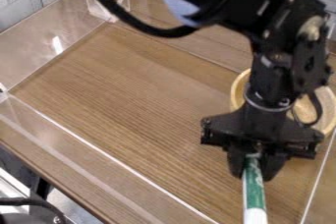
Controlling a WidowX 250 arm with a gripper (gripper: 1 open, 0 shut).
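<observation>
My black gripper [252, 159] hangs over the lower right of the wooden table, shut on a slim green and white tube [253, 196] that points down toward the bottom edge of the view. Behind the gripper, a pale round bowl [319, 105] is partly hidden by the arm.
The wooden table top [118, 110] is clear across the left and middle. Clear low walls [46, 27] edge it at the left and front. A black cable lies outside at the lower left.
</observation>
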